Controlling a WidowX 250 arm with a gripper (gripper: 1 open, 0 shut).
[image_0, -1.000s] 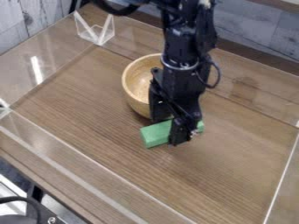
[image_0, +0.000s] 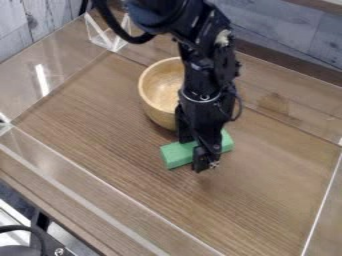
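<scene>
The black robot gripper (image_0: 201, 150) hangs down from the top centre over a green block (image_0: 178, 154), which lies on the wooden table a little below middle. Its fingers are lowered around the block and hide part of it; the gripper is open. A light wooden bowl (image_0: 158, 88) sits behind it, partly hidden by the arm.
The wooden table (image_0: 80, 140) is clear on the left and at the front right. A white wire or plastic piece (image_0: 107, 30) stands at the top left edge. Cables hang at the lower left.
The gripper has moved slightly and its fingers have come down closer around the green block. The bowl looks unmoved.
</scene>
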